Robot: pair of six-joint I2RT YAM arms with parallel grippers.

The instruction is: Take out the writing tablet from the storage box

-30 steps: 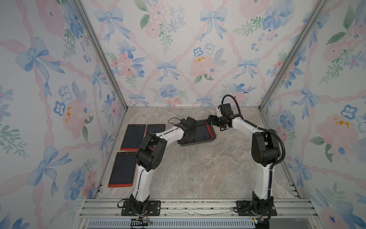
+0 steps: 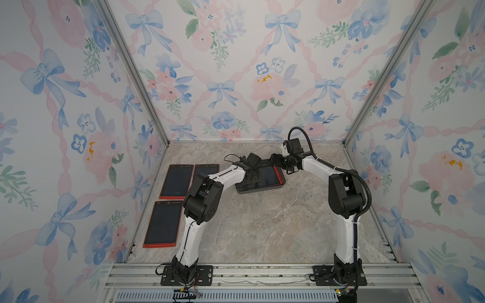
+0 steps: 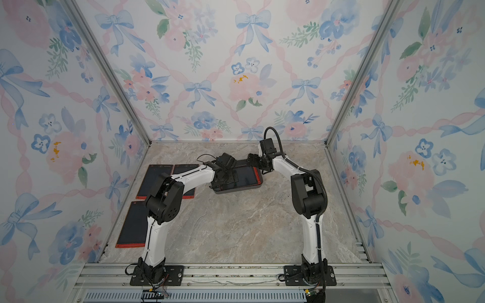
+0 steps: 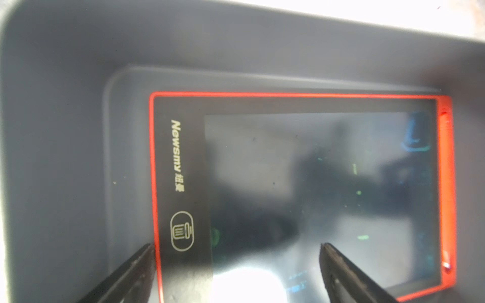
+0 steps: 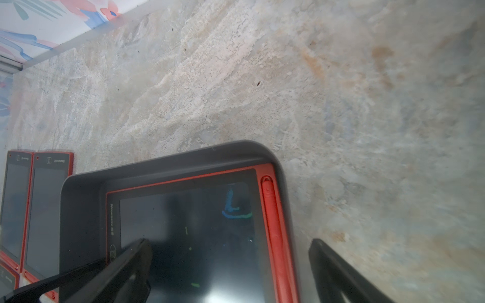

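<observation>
A dark writing tablet (image 4: 323, 192) with a red edge lies flat in the grey storage box (image 4: 242, 35), its red pen strip toward the right end. Over the tablet's left end, my left gripper is open, one fingertip by the red left edge and the other over the screen. In the right wrist view the same tablet (image 5: 192, 222) sits inside the box wall (image 5: 171, 159). Above the box's right end, my right gripper stands open, its fingers spread on either side of the red strip. Neither gripper has anything held.
Several other red-edged tablets lie left of the box, one at the front (image 2: 163, 223) and two behind it (image 2: 176, 180). Bare marble-look table (image 2: 272, 227) stretches in front of the box and to its right. Patterned walls enclose the table.
My right gripper has moved left over the box's right end. The left arm has shifted slightly right. The box and tablets look unmoved.
</observation>
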